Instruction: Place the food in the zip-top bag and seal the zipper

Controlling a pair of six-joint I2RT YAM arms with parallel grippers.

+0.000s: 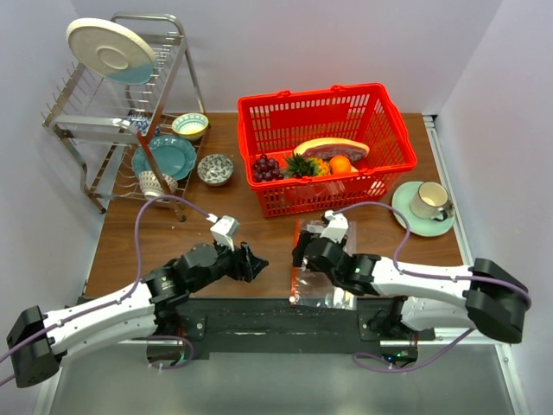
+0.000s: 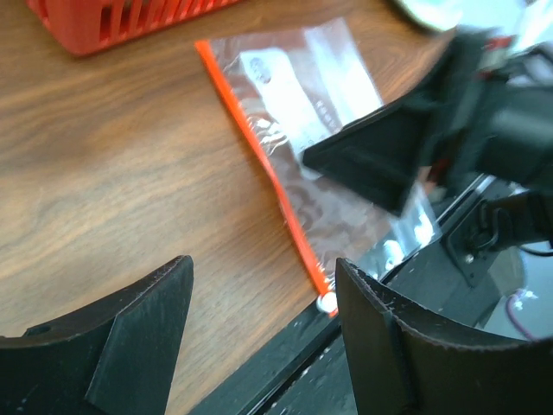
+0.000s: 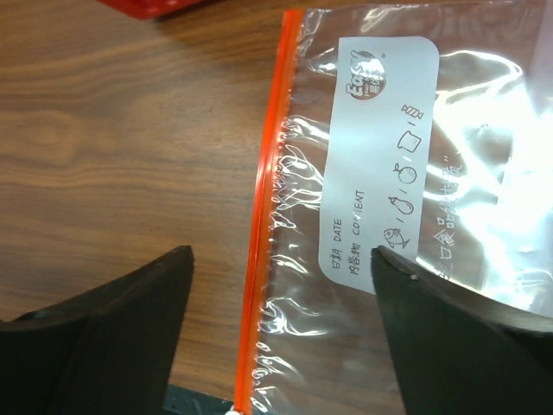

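A clear zip top bag [image 3: 354,328] with an orange zipper strip [image 3: 266,207] lies flat at the table's front edge. My right gripper [image 1: 307,255] hovers over it, open, fingers empty. My left gripper [image 1: 246,264] is open left of the bag, above bare wood, with the zipper strip beyond it in the left wrist view. The food sits in the red basket [image 1: 389,130]: grapes [image 1: 266,169], a pineapple [image 1: 315,166], an orange [image 1: 340,163] and a long yellow-rimmed item [image 1: 330,149].
A dish rack [image 1: 108,130] with plates and bowls stands back left, a patterned bowl [image 1: 214,169] beside it. A green saucer [image 1: 419,220] with a mug [image 1: 429,199] is at the right. Bare wood lies left of the bag.
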